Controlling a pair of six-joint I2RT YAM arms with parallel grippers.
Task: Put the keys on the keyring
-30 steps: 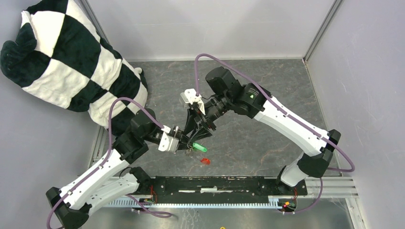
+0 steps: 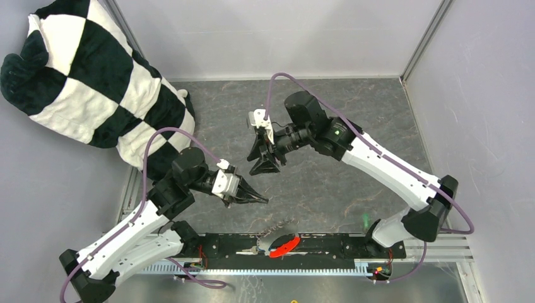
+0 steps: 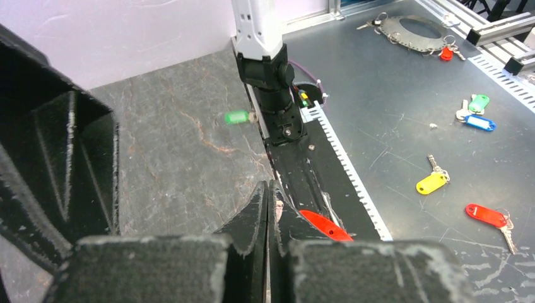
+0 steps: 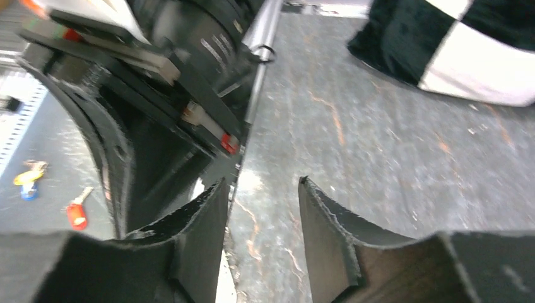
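Note:
In the top view the grey disc-shaped keyring [image 2: 271, 236], with small loops along its edge, is over the black strip. A red tag [image 2: 285, 247] is at its hole. Just behind it is my left gripper [image 2: 267, 201], its fingers shut. In the left wrist view those fingertips [image 3: 267, 184] meet; whether something thin lies between them is unclear, and a red tag [image 3: 325, 225] shows past them. Nothing fills the gap of my open right gripper. A green tag [image 3: 236, 117] with a key lies on the floor beside the right arm's base.
On the metal surface are keys with green [image 3: 479, 103], blue [image 3: 481, 122], yellow [image 3: 431, 183] and red [image 3: 484, 214] tags. A second grey disc [image 3: 394, 26] with keys lies at its far end. A checkered cushion [image 2: 101, 82] fills the back left.
The keyring and red tag have moved forward from my left fingertips to the black strip. The green-tagged key has gone far right. My right gripper has drawn slightly back from the left.

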